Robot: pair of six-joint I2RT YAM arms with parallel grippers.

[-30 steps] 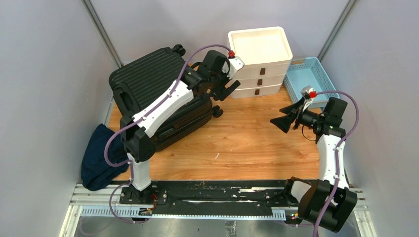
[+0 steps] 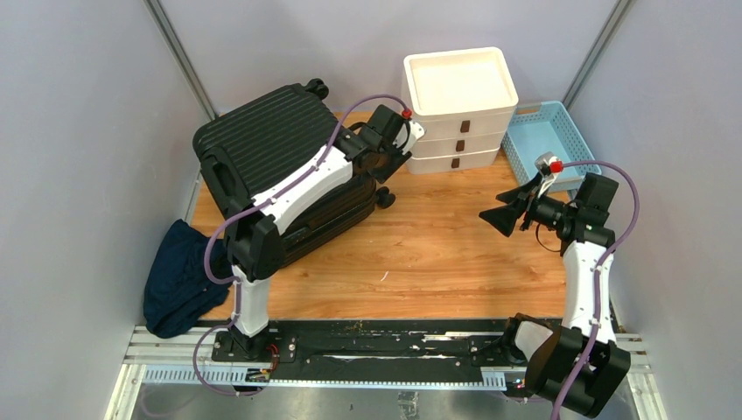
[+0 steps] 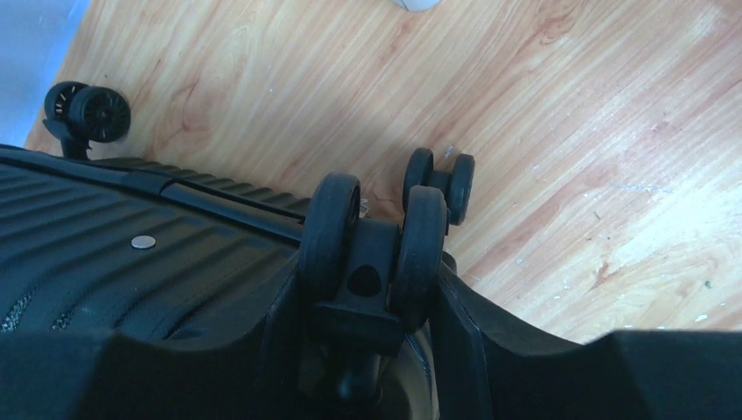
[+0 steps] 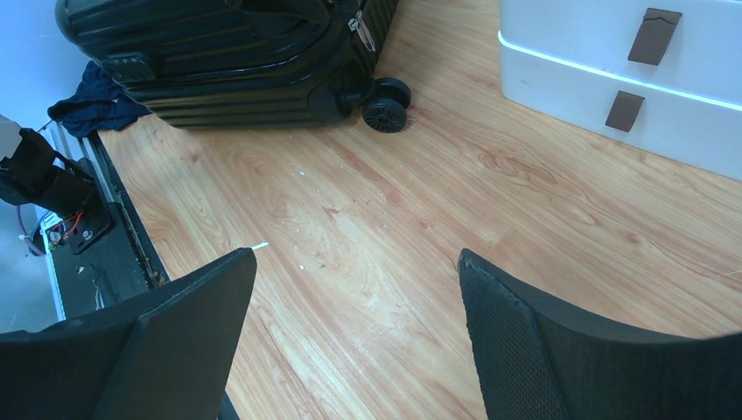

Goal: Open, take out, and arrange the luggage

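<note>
A black ribbed suitcase [image 2: 267,131] lies tilted on the left of the wooden table, with wheels [image 2: 385,197] at its right end. My left gripper [image 2: 392,166] is at that end; in the left wrist view its fingers are closed around a twin caster wheel [image 3: 420,245] of the suitcase. A second wheel [image 3: 437,184] shows just beyond. My right gripper [image 2: 507,206] stands open and empty at the right of the table, facing the suitcase, whose lower corner shows in the right wrist view [image 4: 227,79].
A white three-drawer unit [image 2: 459,83] stands at the back, beside a blue basket [image 2: 569,122]. Dark blue cloth [image 2: 179,280] lies at the front left. The middle of the table [image 2: 420,245] is clear.
My left gripper has come down and slightly toward the front, onto the suitcase's wheel. The suitcase and the right arm show no visible movement.
</note>
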